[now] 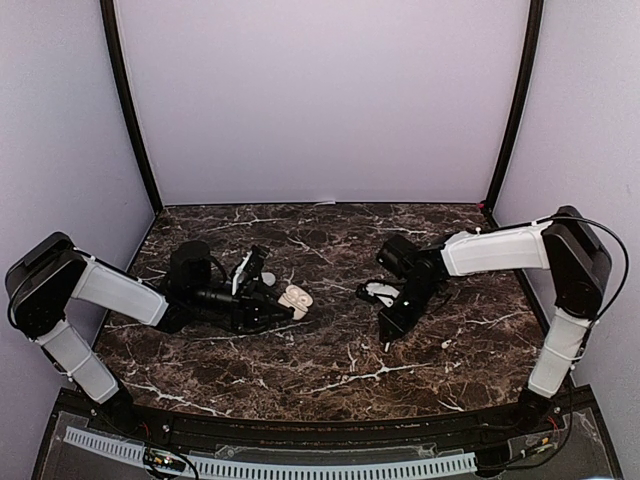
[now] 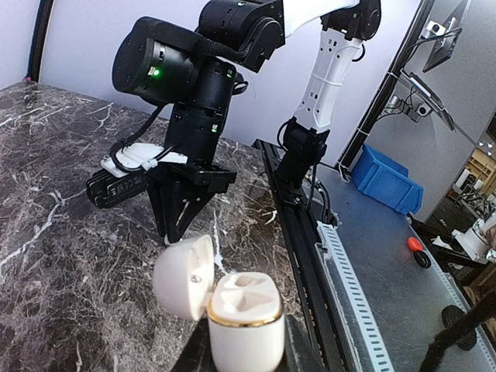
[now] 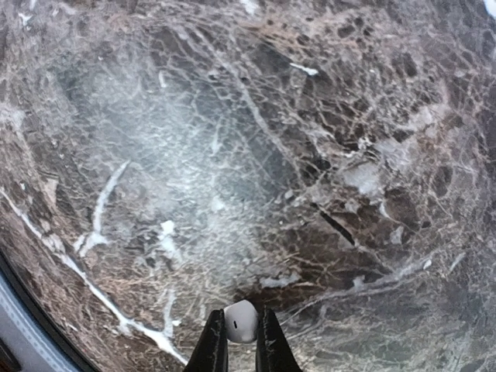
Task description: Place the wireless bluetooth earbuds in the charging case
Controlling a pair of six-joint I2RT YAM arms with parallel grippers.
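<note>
My left gripper is shut on the white charging case, holding it above the table. In the left wrist view the case has its lid swung open, a gold rim, and hollows on top that look empty. My right gripper points down at the table, right of the case. A white earbud shows between its two fingertips, one close on each side. Whether both press on it is not clear. From above only a small white bit of this earbud shows below the fingers.
A small white spot lies right of the right gripper; earbud or marble vein, I cannot tell. The dark marble table is veined in white, so small white things blend in. Between the arms the surface is clear.
</note>
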